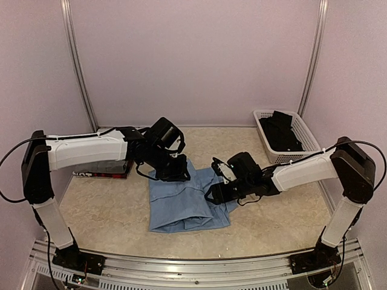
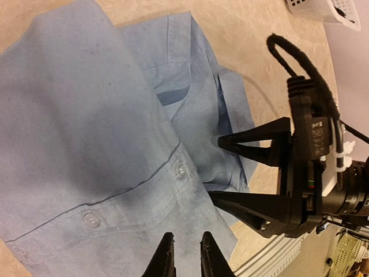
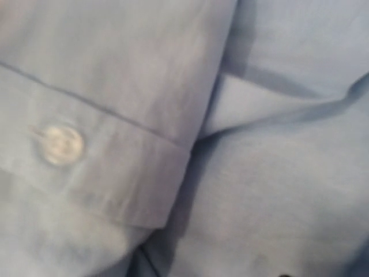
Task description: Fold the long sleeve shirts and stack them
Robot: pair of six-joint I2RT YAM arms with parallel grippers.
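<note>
A light-blue shirt (image 1: 175, 205) lies partly folded on the table's middle, with a buttoned layer (image 2: 86, 115) lying over the rest. Above its upper part is my left gripper, fingers part open and nothing seen between the fingertips. My right gripper points at the right edge of that layer, its two fingers (image 2: 253, 199) apart. One of them touches or nearly touches the cloth; nothing looks pinched. Close up in the right wrist view, a cuff-like edge with a button (image 3: 62, 145) fills the left side; the fingers hardly show there.
At the left back, partly behind the left arm, lies a stack of folded clothes (image 1: 103, 168), grey over red plaid. A white basket (image 1: 311, 142) with dark cloth (image 1: 281, 133) stands at the right back. Bare table (image 1: 278, 223) shows at the right front.
</note>
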